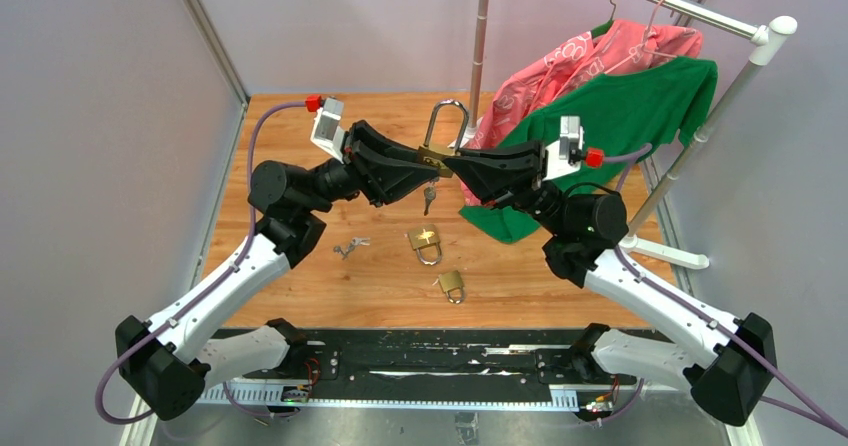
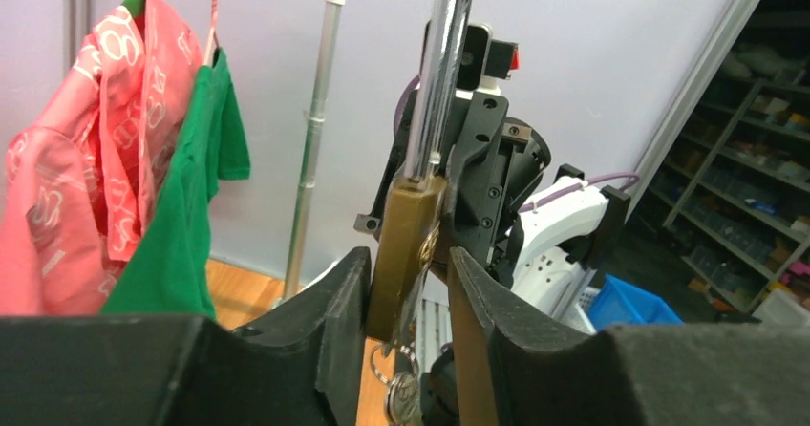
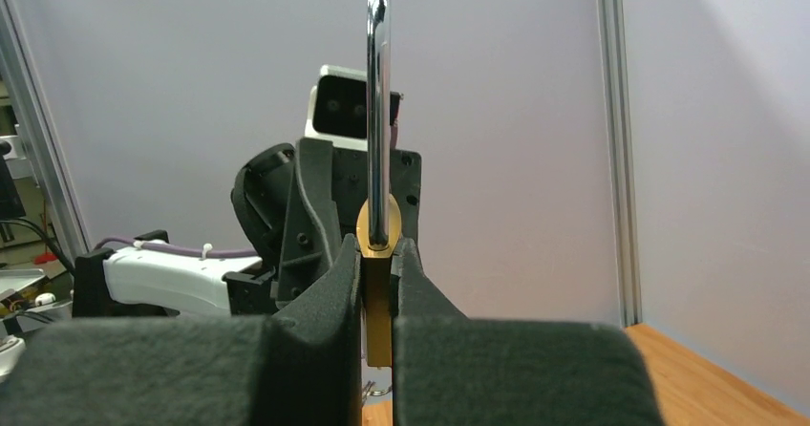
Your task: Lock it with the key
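A brass padlock (image 1: 437, 156) with a tall steel shackle is held up between the two grippers, its body upright. My right gripper is shut on the padlock's body. In the left wrist view the fingertips of my left gripper are either side of the padlock body (image 2: 404, 240), part open; whether they touch it is unclear. A key (image 1: 429, 196) dangles from a ring below the padlock; in the left wrist view the ring and key (image 2: 402, 393) are partly hidden.
Two smaller padlocks (image 1: 424, 238) (image 1: 451, 288) and loose keys (image 1: 352, 246) lie on the wooden table (image 1: 280, 286). A clothes rack (image 1: 730, 101) with a pink garment and a green shirt (image 1: 600, 116) stands at the right. The left part of the table has the loose keys on it.
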